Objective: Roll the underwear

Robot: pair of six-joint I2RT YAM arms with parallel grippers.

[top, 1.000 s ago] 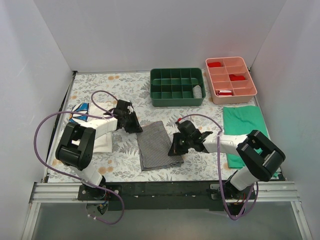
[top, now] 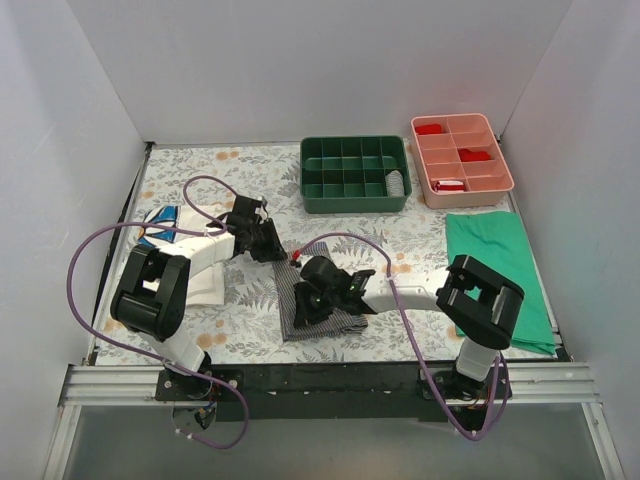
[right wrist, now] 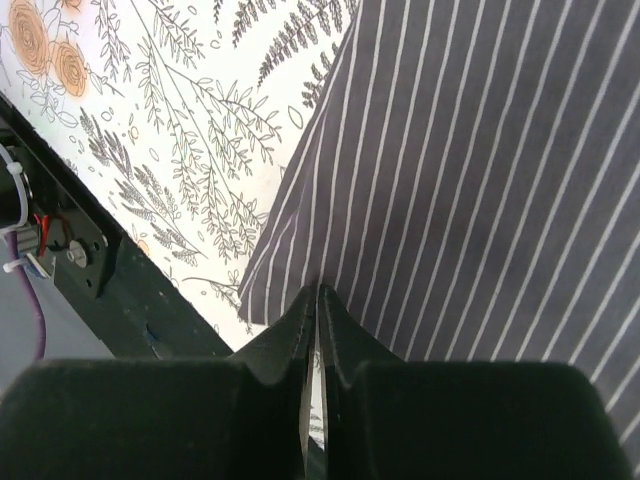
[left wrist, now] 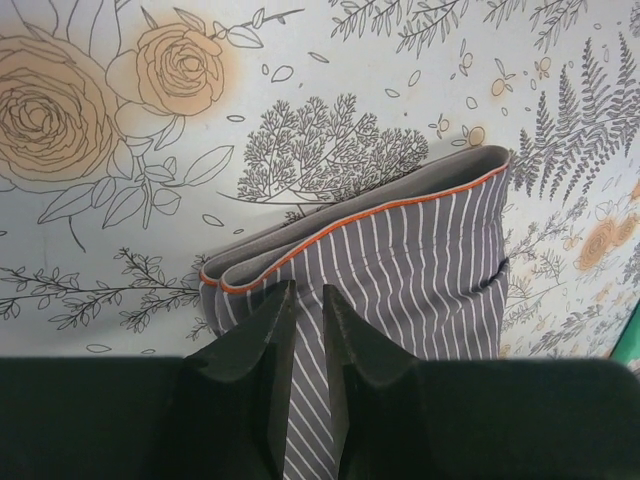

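Dark grey underwear with white pinstripes [top: 314, 331] lies flat at the front middle of the table, partly covered by my right arm. Its orange-edged waistband [left wrist: 345, 222] shows in the left wrist view, gaping a little. At the garment's back left corner, my left gripper is shut on the cloth just below that band. My right gripper is down at the front left corner, its fingers almost together on the striped cloth [right wrist: 480, 190], where creases run toward the fingertips.
A green divided box [top: 330, 206] and a pink divided box [top: 440, 202] stand at the back. Folded white cloth [top: 205, 287] lies at left, green cloth [top: 490, 240] at right. The table's front edge is close to the garment.
My right gripper has crossed leftward over the garment, from its front right corner to its front left corner. The left arm and the underwear look almost unmoved.
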